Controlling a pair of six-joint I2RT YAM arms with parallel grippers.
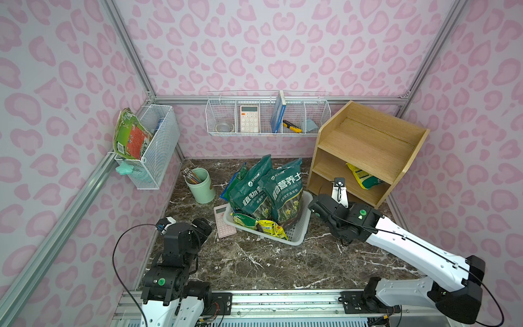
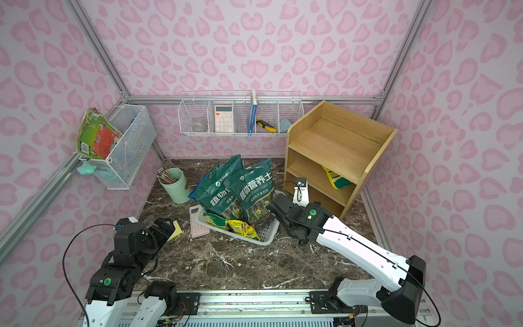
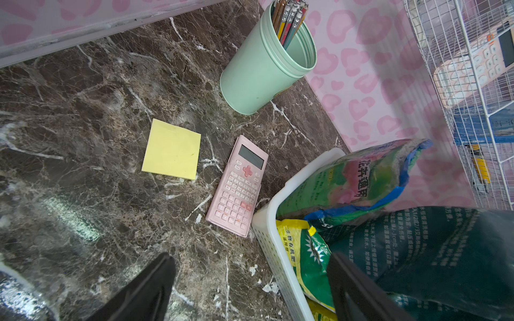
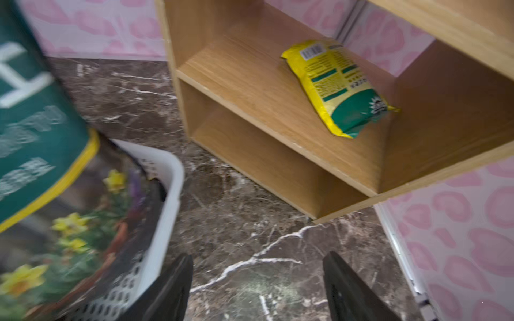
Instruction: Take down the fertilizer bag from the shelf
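A yellow-and-green fertilizer bag [image 4: 337, 88] lies on the middle level of the wooden shelf [image 4: 278, 133], toward its right side. In the top left view only part of that bag [image 1: 364, 176] shows beneath the upper board. My right gripper is in front of the shelf, lower than the bag and apart from it. Its fingers [image 4: 174, 283] are parted, with only the tabletop visible between them. Over the left of the table, my left gripper stands open and empty.
Beside my right gripper stands a white basket [image 1: 301, 235] filled with large green soil bags [image 1: 283, 188] and smaller yellow packets [image 1: 272, 227]. A pink calculator [image 3: 237, 187], sticky notes [image 3: 171, 148] and a pen cup [image 3: 257, 69] lie left. The front tabletop is clear.
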